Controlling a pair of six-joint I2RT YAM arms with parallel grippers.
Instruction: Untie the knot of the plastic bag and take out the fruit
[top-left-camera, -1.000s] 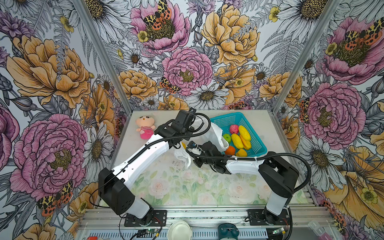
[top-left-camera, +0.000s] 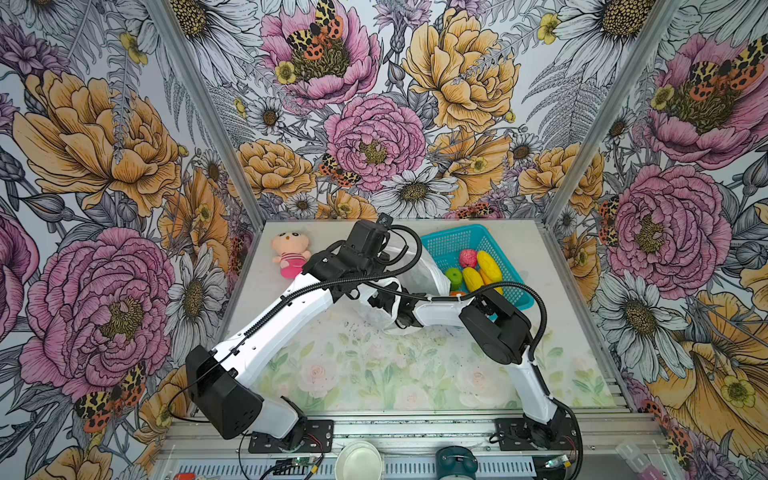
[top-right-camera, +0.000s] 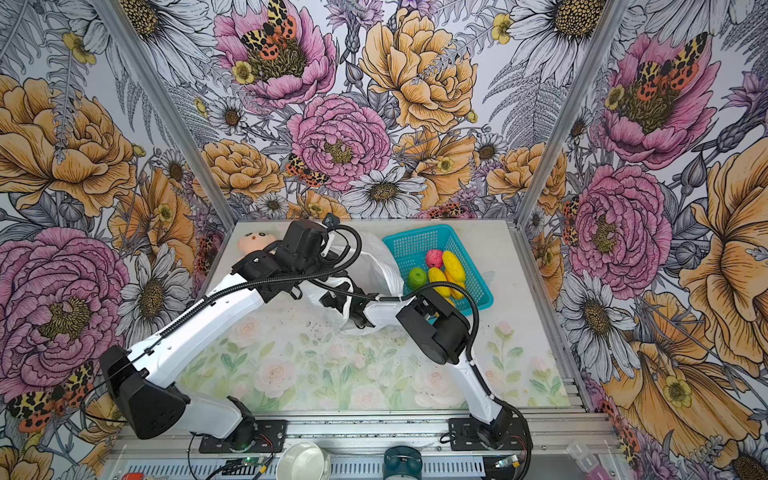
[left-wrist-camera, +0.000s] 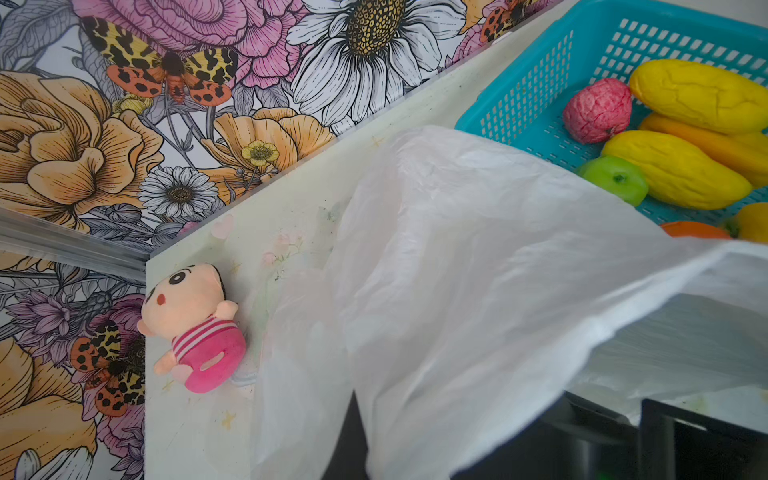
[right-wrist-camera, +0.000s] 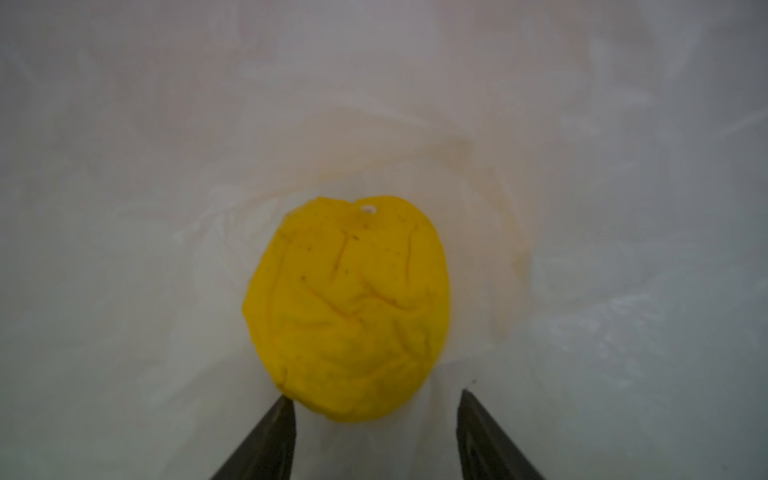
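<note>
The white plastic bag (left-wrist-camera: 480, 232) hangs raised with its mouth open, the edge caught in my left gripper, which is shut on it. One black left finger (left-wrist-camera: 349, 444) shows; the plastic covers the other. Below the lifted edge, part of the right arm reaches into the bag mouth. Seen from the right wrist, a wrinkled yellow fruit (right-wrist-camera: 352, 312) rests against the white plastic inside the bag. My right gripper is open just short of it, nothing between its fingertips. No knot shows in these views.
A teal basket (top-left-camera: 516, 300) to the right holds several fruits, among them a green apple (left-wrist-camera: 614, 178) and a pink ball-shaped one (left-wrist-camera: 597, 110). A pink doll (left-wrist-camera: 196, 328) lies at the back left. The table's front is clear.
My right arm has shifted left and gone deeper under the bag's edge. The bag now spreads wider over the table's middle. The left arm has barely moved.
</note>
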